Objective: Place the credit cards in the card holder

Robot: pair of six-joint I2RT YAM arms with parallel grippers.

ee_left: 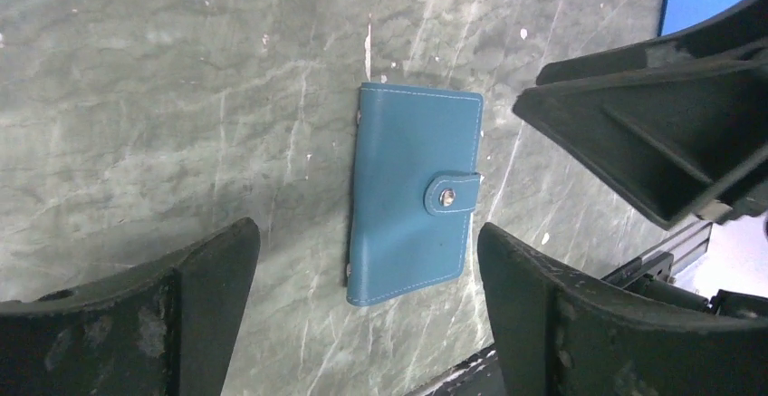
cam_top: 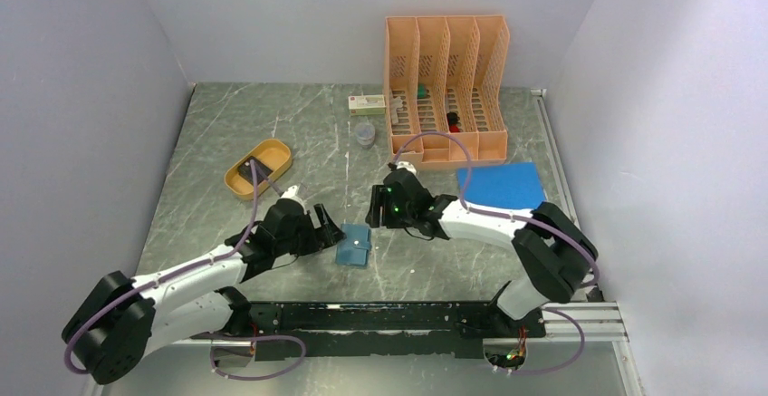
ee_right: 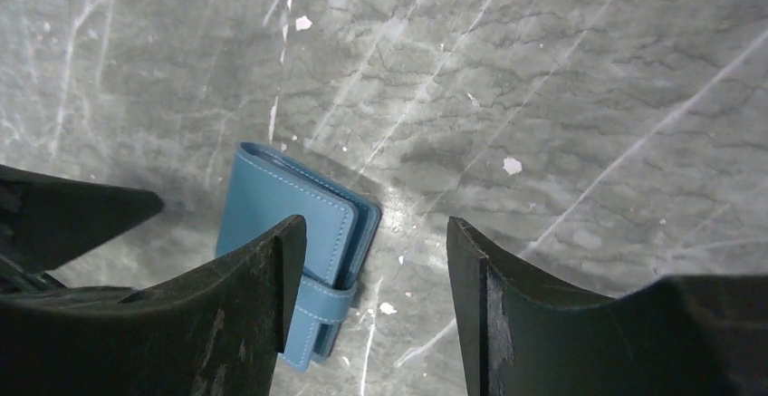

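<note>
The blue card holder lies flat on the grey marbled table, its snap flap folded over one edge. Just to its left in the top view is my left gripper, its fingers spread apart and nothing between them. My right gripper hovers to the right of the holder, open and empty. In the right wrist view the holder shows beyond the left finger, partly hidden by it. No loose credit cards can be made out; a dark, flat item sits inside the yellow tray.
An orange divided rack stands at the back right, with a blue sheet in front of it. A small box and a clear cup are at the back middle. The small box and clear cup lie between tray and rack.
</note>
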